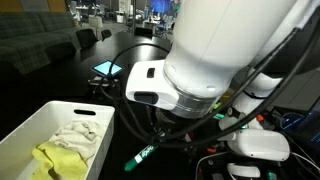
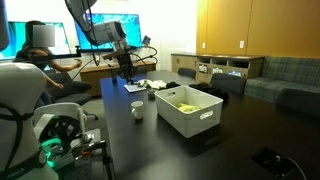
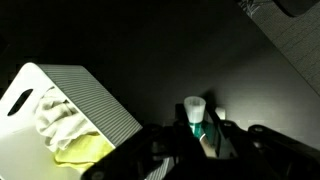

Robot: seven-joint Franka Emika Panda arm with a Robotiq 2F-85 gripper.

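Note:
A slim teal object with a white end [image 1: 140, 157] shows below the arm in exterior view 1. In the wrist view, its round white end [image 3: 194, 103] sticks out past the dark fingers, with a bit of teal behind it. My gripper is shut on this object, over the dark table; its fingertips are poorly lit. The white bin [image 1: 38, 128] is to the left of the gripper in exterior view 1, apart from the held object. Inside the bin lie a yellow cloth [image 1: 60, 162] and a whitish cloth [image 1: 76, 139].
A white cup [image 2: 137, 109] stands on the table near the bin in exterior view 2. A dark device with a cable [image 2: 274, 161] lies farther right. Bare table [image 2: 190, 157] stretches in front of the bin. Someone stands in the background.

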